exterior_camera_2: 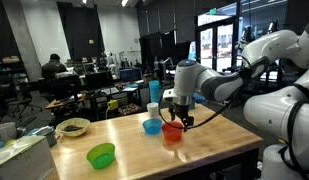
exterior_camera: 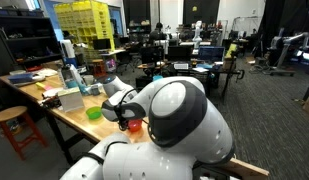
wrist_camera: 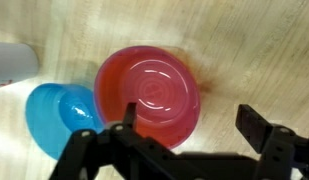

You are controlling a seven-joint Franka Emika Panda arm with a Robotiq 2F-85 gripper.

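A red bowl [wrist_camera: 149, 95] lies below my gripper in the wrist view. The two dark fingers stand wide apart with nothing held between them. One finger [wrist_camera: 124, 140] overlaps the bowl's lower part, while the other [wrist_camera: 259, 130] is over bare wood to its right. A blue bowl [wrist_camera: 59, 118] sits against the red one on the left. In exterior view 2 the gripper [exterior_camera_2: 178, 118] hangs just over the red bowl [exterior_camera_2: 174, 133], with the blue bowl [exterior_camera_2: 152, 126] to its left.
A green bowl [exterior_camera_2: 101, 155] stands near the table's front left. Behind it sits a woven basket [exterior_camera_2: 72, 128]. In the wrist view a whitish object [wrist_camera: 14, 62] is at the upper left. Bare wooden table [exterior_camera_2: 229, 138] extends right of the red bowl.
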